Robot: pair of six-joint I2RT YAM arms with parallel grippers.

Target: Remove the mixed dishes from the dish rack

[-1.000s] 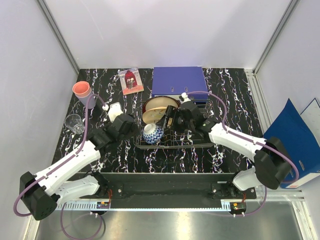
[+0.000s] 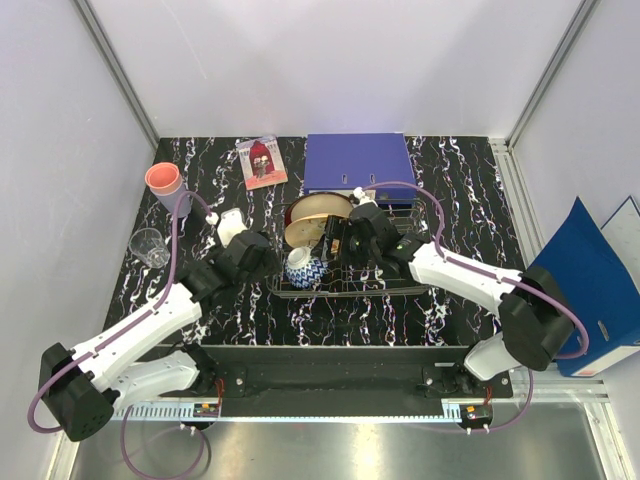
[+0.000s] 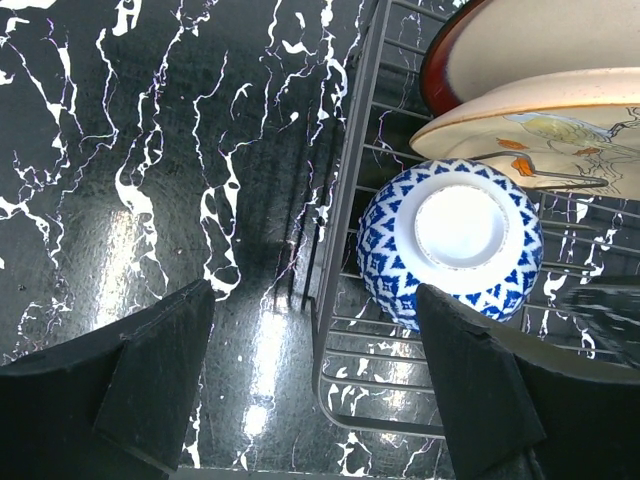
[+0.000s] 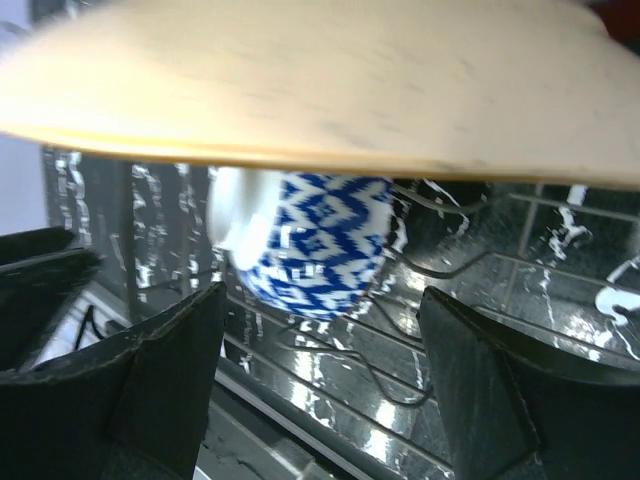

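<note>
In the dish rack [image 3: 335, 240], a blue-and-white patterned bowl [image 2: 304, 272] sits bottom-up at the left end, with a cream plate [image 3: 540, 130] and a brown-rimmed dish [image 3: 530, 40] standing behind it. My left gripper is open over the rack's left edge, beside the bowl, empty. My right gripper is open low among the dishes; in the right wrist view the plate's blurred edge crosses above it and the patterned bowl lies just beyond its fingers.
A pink-rimmed cup stack [image 2: 165, 185] and a clear glass [image 2: 149, 247] stand at the left. A blue binder [image 2: 357, 160] and a booklet [image 2: 262, 160] lie behind the rack. Another blue binder [image 2: 585, 290] stands at the right.
The right gripper has shifted slightly to the left and toward the front within the rack over the last second. The left arm and the dishes show little or no change.
</note>
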